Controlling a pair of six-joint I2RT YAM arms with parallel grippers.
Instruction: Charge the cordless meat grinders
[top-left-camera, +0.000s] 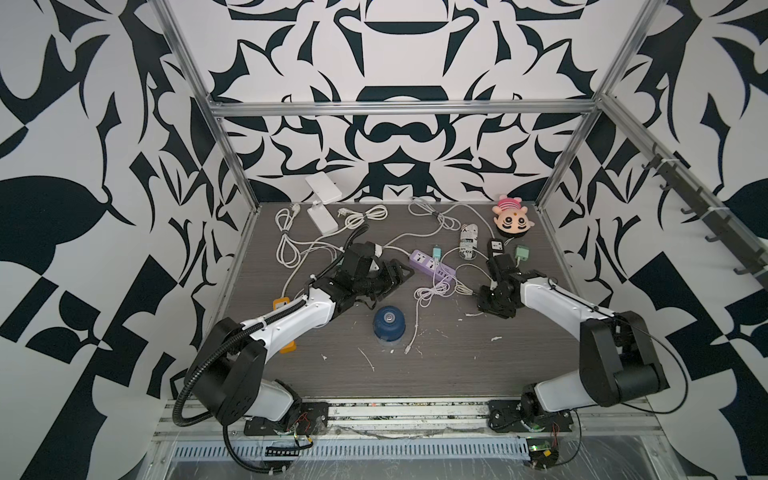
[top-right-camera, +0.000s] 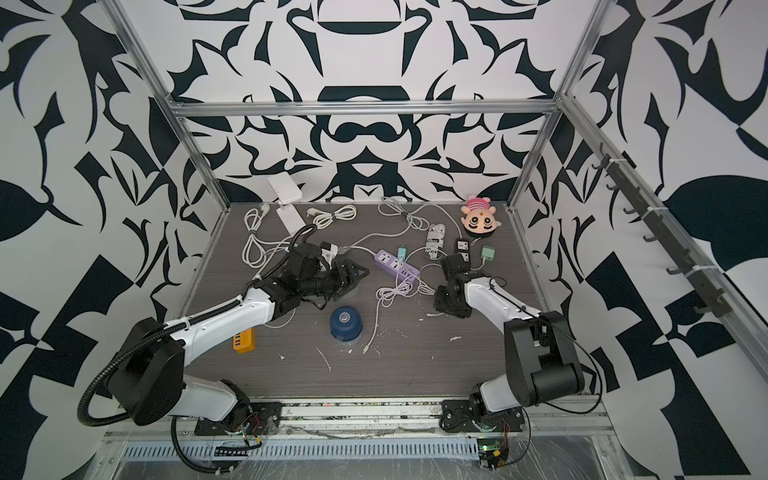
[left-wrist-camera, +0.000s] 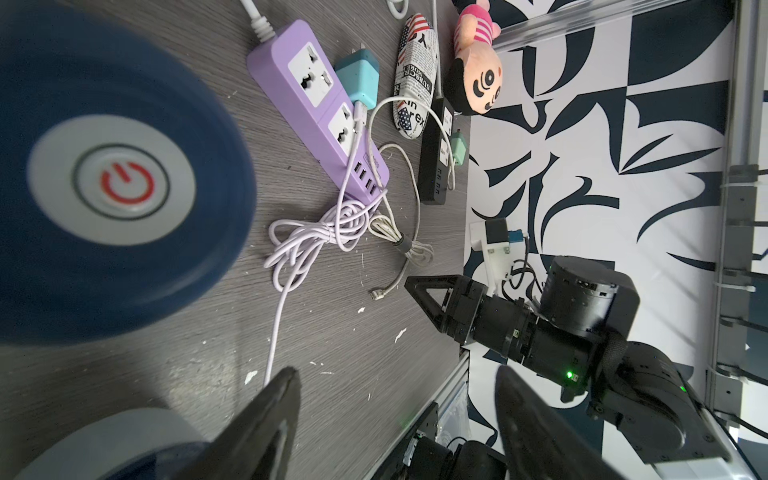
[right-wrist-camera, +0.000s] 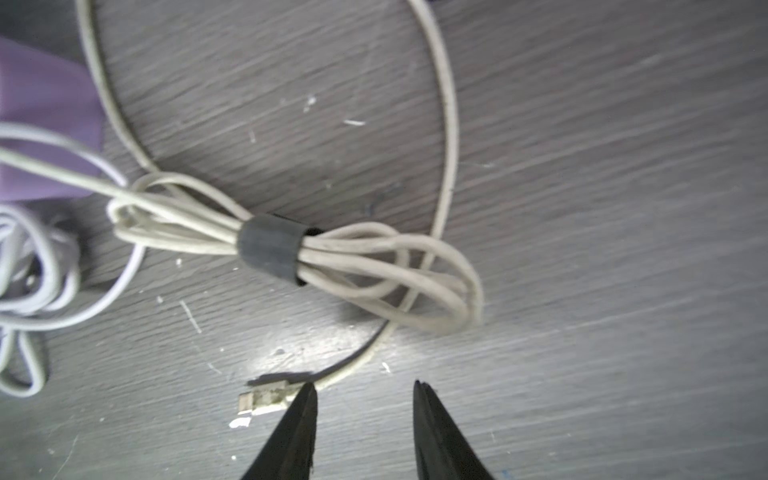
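A round blue meat grinder top with a red power symbol (left-wrist-camera: 128, 182) fills the left of the left wrist view; from above, the grinder (top-left-camera: 389, 321) stands on the front middle of the table. My left gripper is open beyond it, with nothing held between its fingers. A beige charging cable, bundled by a black strap (right-wrist-camera: 274, 245), lies under my right gripper. That gripper is part open and empty. The cable's metal plug (right-wrist-camera: 265, 397) rests on the table just left of the left fingertip, and its wire runs behind that tip.
A purple power strip (left-wrist-camera: 300, 96) holds a teal adapter (left-wrist-camera: 358, 76) and a white cable bundle (left-wrist-camera: 308, 240) lies beside it. Behind are a patterned case (left-wrist-camera: 416, 76), a black strip (left-wrist-camera: 434, 156) and a doll (left-wrist-camera: 477, 68). The front right table is clear.
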